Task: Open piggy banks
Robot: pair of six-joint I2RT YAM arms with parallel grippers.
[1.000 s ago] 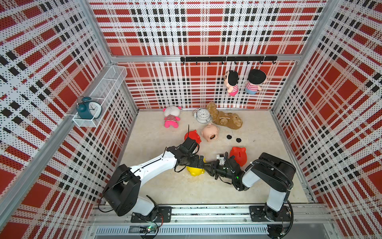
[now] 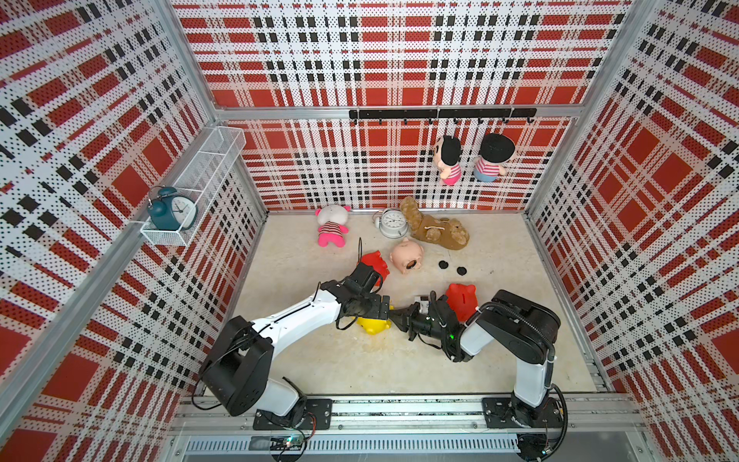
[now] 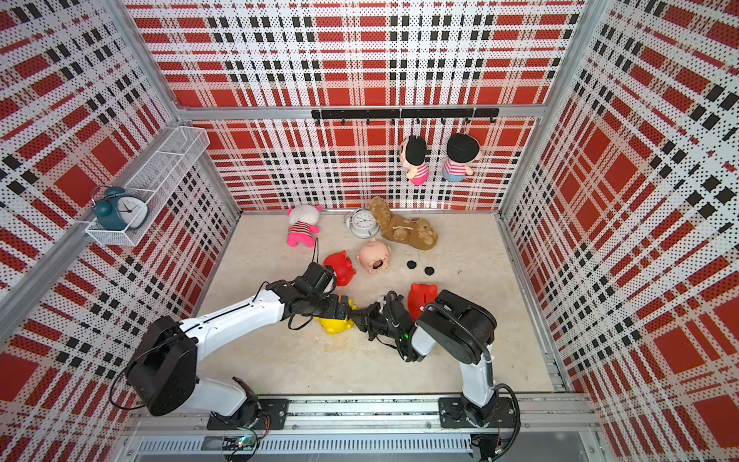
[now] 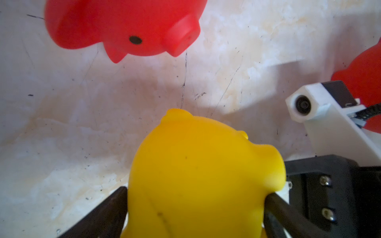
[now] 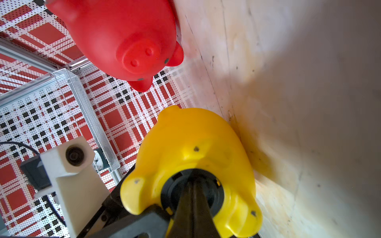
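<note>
A yellow piggy bank [image 2: 374, 323] lies in the front middle between both grippers. My open left gripper straddles it, a finger on either side. My right gripper is shut, its tips at the black round plug in the bank's underside, which faces it. One red piggy bank [image 3: 338, 267] sits behind my left gripper, another [image 3: 422, 296] beside my right gripper. A pink piggy bank [image 2: 406, 254] stands further back with a dark opening showing. Two black discs [image 2: 443, 265] lie to its right.
A pink plush toy [image 2: 331, 227], a white clock [image 2: 392, 221] and a brown plush [image 2: 438, 229] line the back. A wire basket [image 2: 188, 200] with a teal clock is on the left wall. The front edge of the table is mostly clear.
Both grippers and the yellow bank have shifted slightly left and toward the back over the last second.
</note>
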